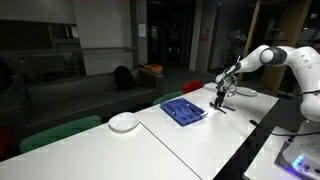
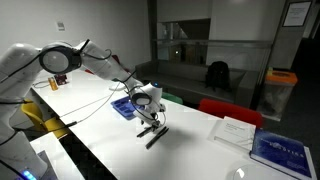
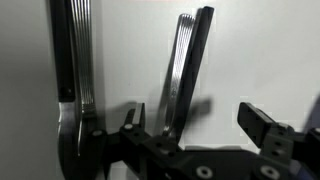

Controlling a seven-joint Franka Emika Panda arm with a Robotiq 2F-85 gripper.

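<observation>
In the wrist view my gripper stands open over the white table, its fingers spread to either side of a slim pair of handles. One of the pair is a shiny metal handle [image 3: 181,52]; the other is a black handle [image 3: 196,60] lying against it. Left of my left finger, another black handle [image 3: 62,45] and a ridged metal handle [image 3: 84,50] lie side by side. My fingers and gripper body hide the lower ends. From outside, the black utensils [image 2: 157,138] lie on the table under and beside the gripper.
A blue tray [image 1: 172,107] with items in it stands close by, and a white round plate [image 1: 124,122] lies further off. White boxes [image 2: 232,133] and a blue-and-white box [image 2: 279,150] sit on the other side. Much of the white table is bare.
</observation>
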